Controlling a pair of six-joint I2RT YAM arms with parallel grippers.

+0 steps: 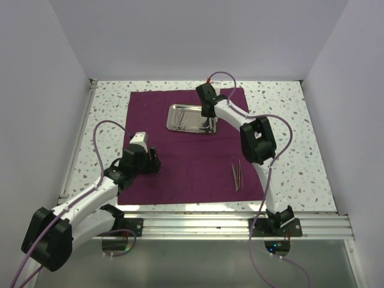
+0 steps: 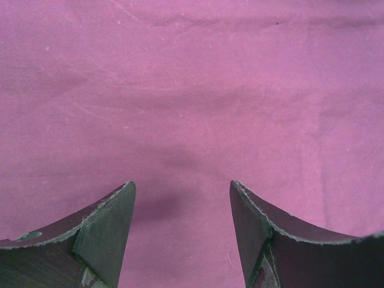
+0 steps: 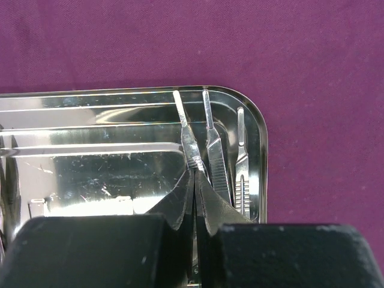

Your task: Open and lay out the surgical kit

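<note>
The steel tray (image 1: 186,120) lies on the purple cloth (image 1: 180,168) at the back middle. In the right wrist view, three flat scalpel handles (image 3: 212,150) lie along the tray's right end. My right gripper is shut over the leftmost one, its tips at that handle's ridged part; I cannot see anything between them. Other instruments at the tray's left are partly cut off. My left gripper stands open over bare cloth at the left, nothing between its fingers.
Several slim instruments (image 1: 237,177) lie side by side on the cloth at the front right. The cloth's middle and front left are bare apart from the left arm above it. The speckled table shows around the cloth.
</note>
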